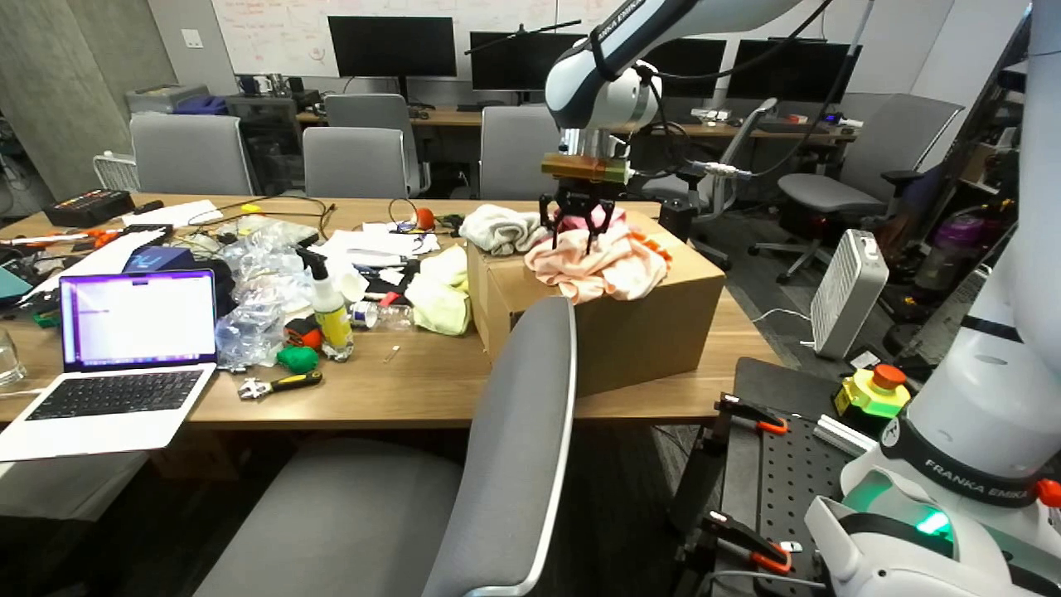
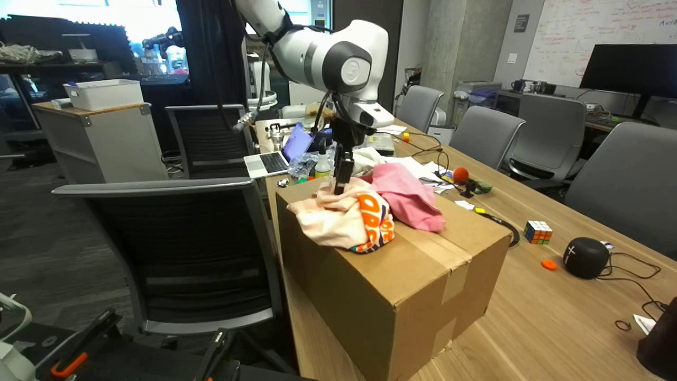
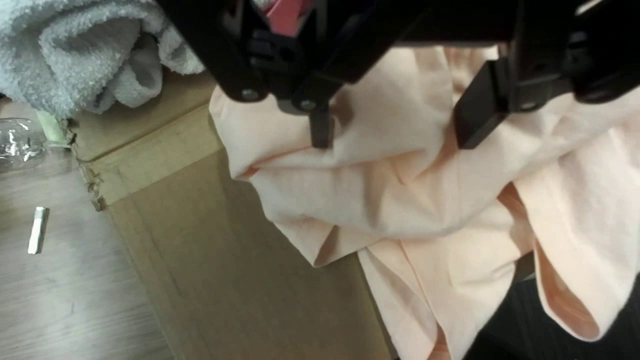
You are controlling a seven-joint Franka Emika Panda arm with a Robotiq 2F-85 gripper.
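Observation:
A crumpled peach cloth (image 1: 602,267) with orange lettering lies on top of the cardboard box (image 1: 637,333), some of it draped over the edge. My gripper (image 1: 573,239) points down into it, its fingers part open. In the wrist view the two fingertips of the gripper stand apart, with folds of the peach cloth (image 3: 390,198) below and between them; whether they touch it I cannot tell. Behind lies a pink cloth (image 2: 406,196). A grey-white towel (image 3: 90,54) rests on the box's far left corner.
Left of the box lie a pale yellow cloth (image 1: 440,290), a spray bottle (image 1: 331,308), a wrench (image 1: 280,385) and a laptop (image 1: 119,348). A chair (image 1: 512,448) stands close in front. A Rubik's cube, a black speaker and cables lie on the table right of the box in the second exterior view.

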